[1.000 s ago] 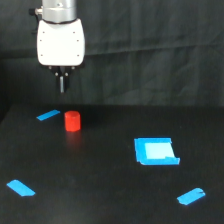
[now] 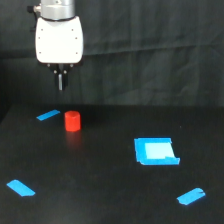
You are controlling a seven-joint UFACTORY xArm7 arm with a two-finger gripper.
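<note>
A red cylinder [image 2: 72, 121] stands upright on the dark table, left of the middle. High above it and a little to its left is my gripper [image 2: 60, 84], pointing down beneath the white hand [image 2: 59, 42]. A clear gap separates the thin dark fingers from the red cylinder. Their state is too small and dark to make out. On the right half of the table lies a white square [image 2: 158, 151] with a blue tape border [image 2: 152, 141] around it.
Strips of blue tape lie at the back left [image 2: 48, 115], front left [image 2: 20, 188] and front right [image 2: 190, 196]. Black cloth [image 2: 150, 50] hangs behind the table. Bare table surrounds the cylinder and fills the middle.
The hand has shifted very slightly up and to the left. The red cylinder and the taped square are where they were.
</note>
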